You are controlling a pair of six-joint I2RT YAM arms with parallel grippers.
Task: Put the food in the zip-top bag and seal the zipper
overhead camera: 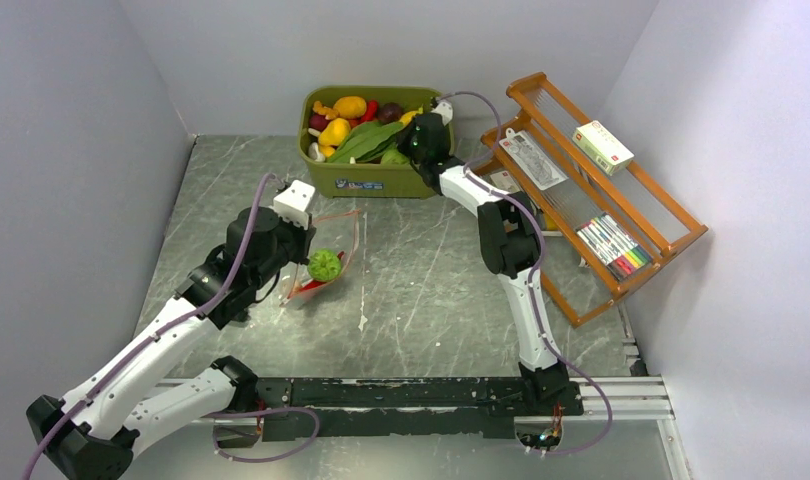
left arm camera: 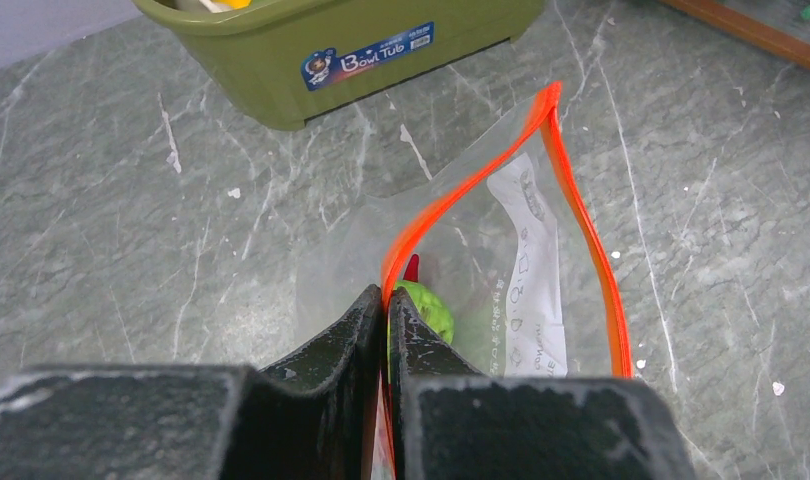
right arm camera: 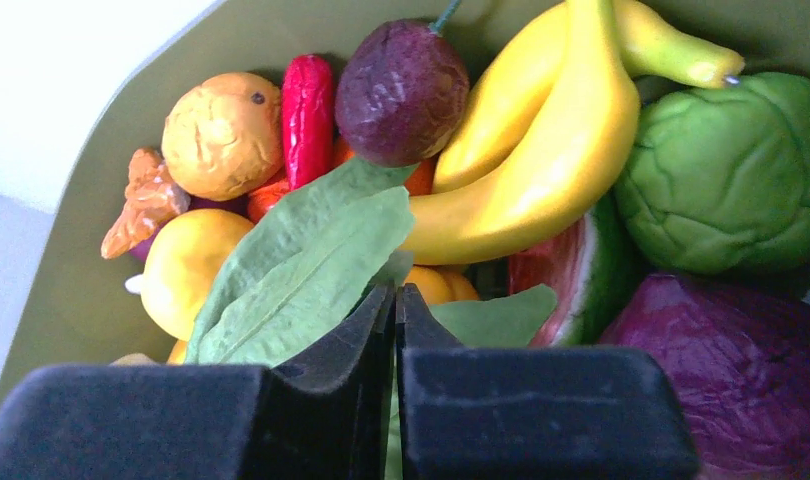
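The zip top bag [left arm camera: 521,260] stands open on the counter, its orange zipper edge held by my left gripper, which is shut on it. A green round vegetable [overhead camera: 324,265] and a red item [overhead camera: 311,284] lie inside. My right gripper is in the green bin [overhead camera: 371,180], shut with nothing clear between its fingers, above leafy greens [right arm camera: 281,280]. Around it are bananas [right arm camera: 541,170], a passion fruit [right arm camera: 401,90], a red chili [right arm camera: 308,120], a green cabbage [right arm camera: 721,170] and a purple cabbage [right arm camera: 721,380].
A wooden rack [overhead camera: 671,230] with markers [overhead camera: 613,245] and boxes stands at the right. Walls enclose the back and sides. The middle and front right of the counter [overhead camera: 441,310] are clear.
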